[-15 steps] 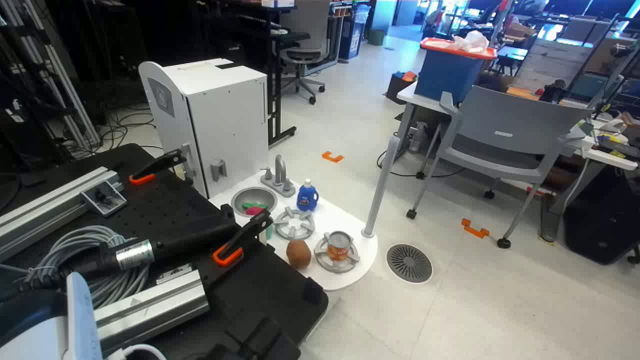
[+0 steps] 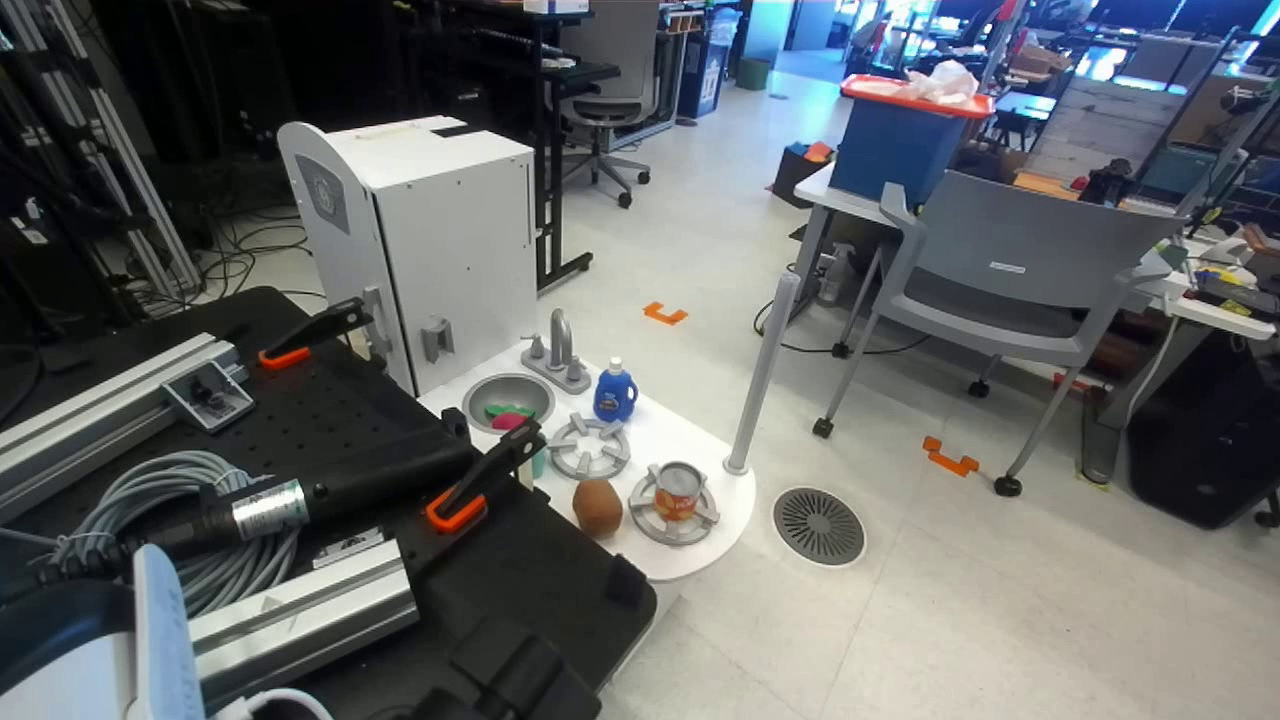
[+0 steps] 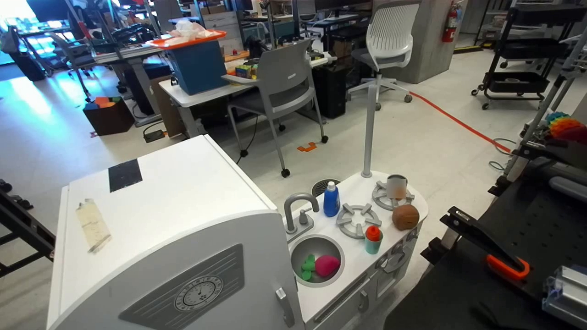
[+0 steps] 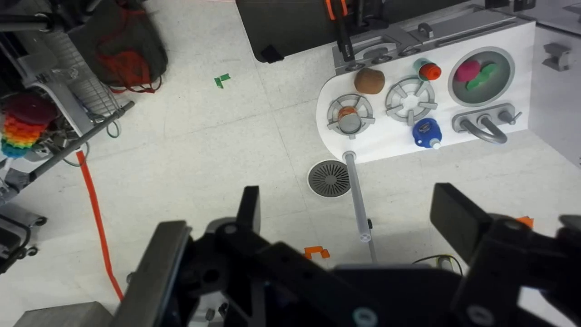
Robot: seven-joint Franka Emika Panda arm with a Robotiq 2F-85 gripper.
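My gripper is open in the wrist view, its two dark fingers wide apart with only distant floor between them. The toy kitchen counter (image 4: 389,150) lies well beyond it. On the counter's near burner stands a can (image 3: 397,187) with an orange label. Beside that burner is a brown round object (image 3: 405,217). A blue bottle (image 3: 331,200) stands upright behind the empty burner (image 3: 358,221). A teal cup (image 3: 373,244) with a red top is at the counter's front edge. In the sink (image 3: 301,247) lie a pink-and-green toy vegetable (image 3: 327,266).
A grey post (image 2: 764,372) rises from the counter's rounded end. The faucet (image 3: 297,211) stands behind the sink, next to the tall white toy fridge (image 2: 456,240). A black table (image 2: 528,588) with orange-tipped clamps (image 2: 458,509) borders the counter's front.
A dark part at the bottom edge of exterior view 1 has shifted slightly. The objects on the counter and in the sink stay where they were.
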